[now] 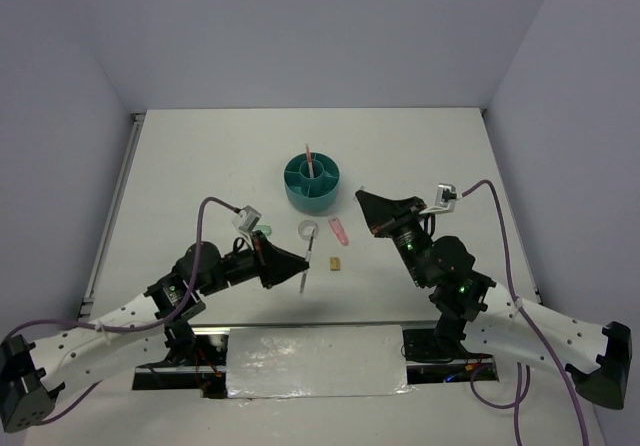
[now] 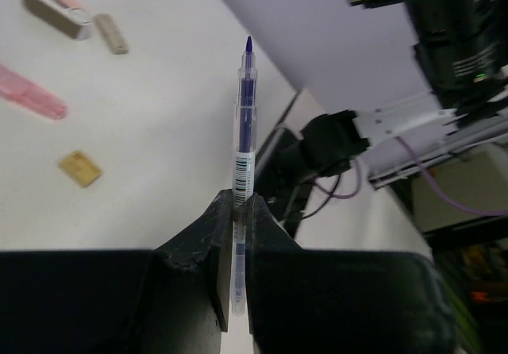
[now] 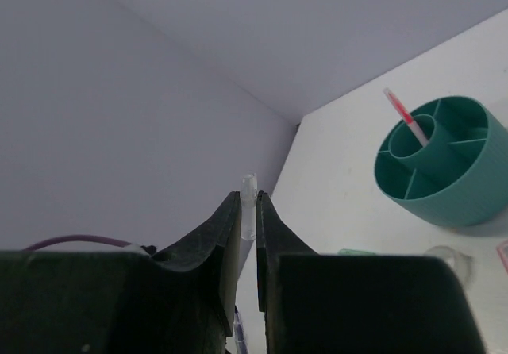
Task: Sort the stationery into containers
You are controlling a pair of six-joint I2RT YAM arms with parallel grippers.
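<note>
A slim pen with a blue tip (image 2: 244, 124) stands upright between the shut fingers of my left gripper (image 1: 304, 262), above the table's front middle. My right gripper (image 1: 364, 196) is raised right of the teal divided holder (image 1: 310, 194); a translucent whitish piece (image 3: 248, 203) shows at its fingertips, though whether it is held is unclear. A red-and-white pen (image 1: 309, 160) stands in the holder. On the table lie a tape ring (image 1: 308, 221), a pink item (image 1: 338, 230), a tan block (image 1: 335, 264) and a green item (image 1: 264, 230).
A white object (image 2: 55, 17) and a small grey item (image 2: 111, 32) show in the left wrist view. The back and sides of the white table (image 1: 420, 146) are clear; walls surround it.
</note>
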